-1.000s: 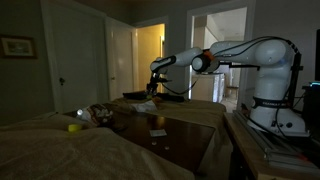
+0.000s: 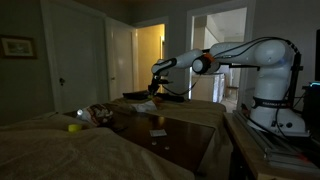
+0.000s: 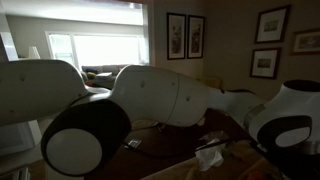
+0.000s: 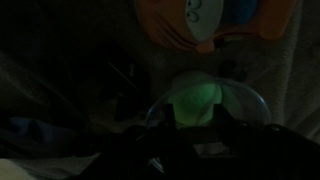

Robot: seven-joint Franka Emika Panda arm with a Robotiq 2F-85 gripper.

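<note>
In exterior view 1, my gripper (image 2: 156,86) points down over the far side of the table, close above the dark items there. The dim wrist view shows a clear round container (image 4: 258,103) with something bright green (image 4: 196,102) inside it. The dark fingers of my gripper reach in from the bottom edge, with a gap between them in front of the green. Whether they touch the container is too dark to tell.
An orange toy with a printed face (image 4: 185,22) lies beside the container. On the table (image 2: 185,150) are a small white card (image 2: 158,133), a bundle of mixed items (image 2: 97,114) and a yellow object (image 2: 75,127). A crumpled white item (image 3: 209,155) shows in exterior view 2.
Over the last second my arm and gripper have come down a little toward the far side of the table. The items on the table look unmoved.
</note>
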